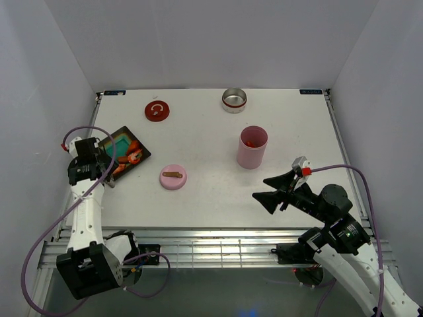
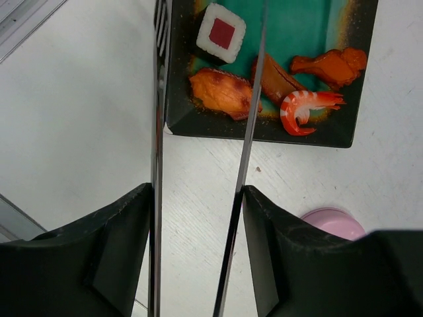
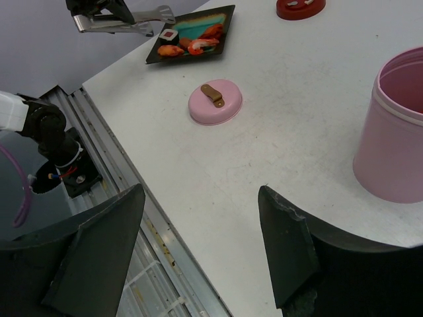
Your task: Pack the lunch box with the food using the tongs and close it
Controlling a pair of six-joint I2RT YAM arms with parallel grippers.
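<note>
A dark tray point(image 2: 344, 132) at the table's left holds a sushi piece point(image 2: 219, 33), a shrimp point(image 2: 303, 111) and several meat pieces point(image 2: 221, 92). My left gripper is at the tray's near-left side, holding long metal tongs open above it, the sushi and a meat piece seen between them. My right gripper point(image 1: 271, 191) is off the table's front right, its black fingers apart with nothing between them.
A pink disc point(image 1: 179, 182) with a brown piece lies right of the tray. A pink cup point(image 1: 250, 155) with something red inside, a red disc point(image 1: 156, 115) and a steel bowl point(image 1: 234, 100) stand farther off. The table's middle is clear.
</note>
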